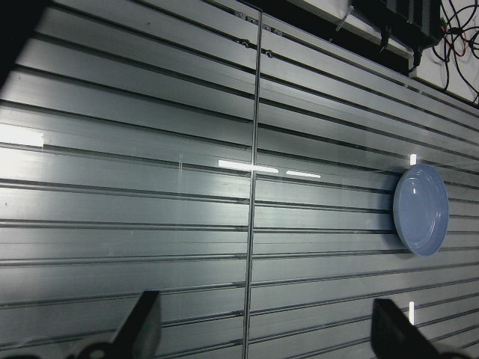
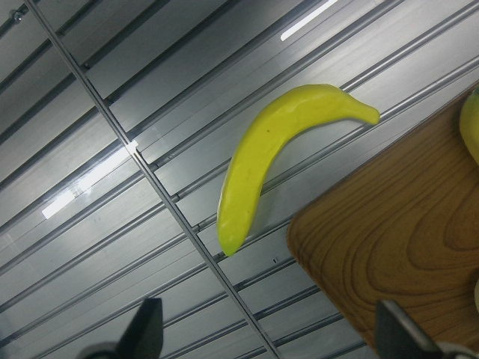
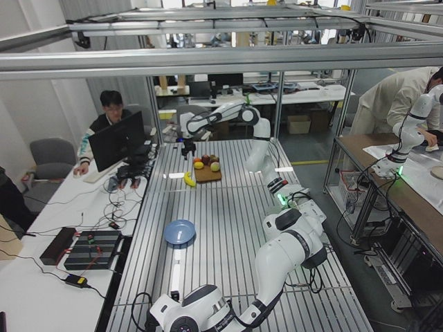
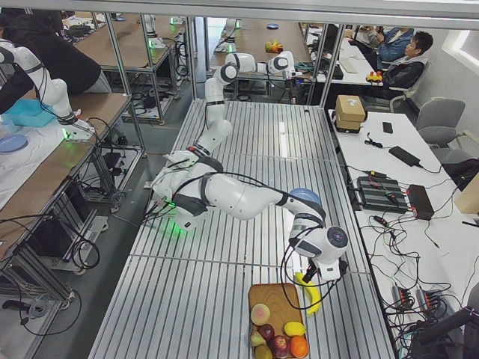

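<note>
A yellow banana lies on the slatted metal table left of a wooden board holding several fruits, among them a lemon and an orange. My right gripper hangs above the banana; its fingertips stand wide apart at the wrist view's bottom edge, open and empty. A blue plate lies on the table's middle part, to the right in the left wrist view. My left gripper is over bare slats, its fingers open wide with nothing between them.
Bare table surrounds the plate. Side desks with a monitor, black devices and loose cables run along one edge. Aluminium frame posts border the table; both arms reach over it.
</note>
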